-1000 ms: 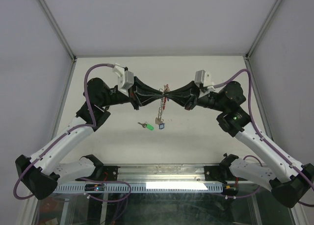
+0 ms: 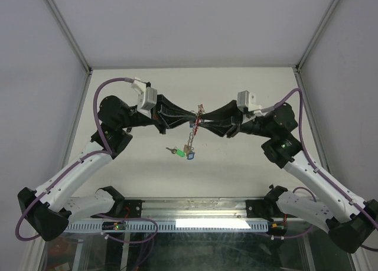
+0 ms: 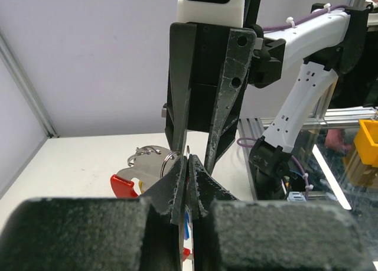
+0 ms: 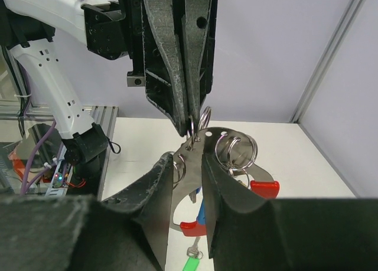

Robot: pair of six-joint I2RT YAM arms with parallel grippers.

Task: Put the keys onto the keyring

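Note:
A grey metal plate with red-tipped edges carries several rings through its holes. At its upper edge, my left gripper is shut on a thin metal ring; a sliver of it pokes up between the fingertips in the left wrist view. My right gripper faces it with its fingers apart; another ring shows in that gap, and I cannot tell whether it touches. From above, the ringed metal plate, seen edge-on, hangs from the meeting fingertips. A green-headed key lies on the table.
A blue tag is at the plate's lower end, close to the green key. White table surface is clear on both sides. A yellow bin stands beyond the table's edge.
The right fingers have parted and sit slightly farther to the front. The left gripper has shifted slightly, and the hanging plate has swung left, bringing the blue tag nearer the green key.

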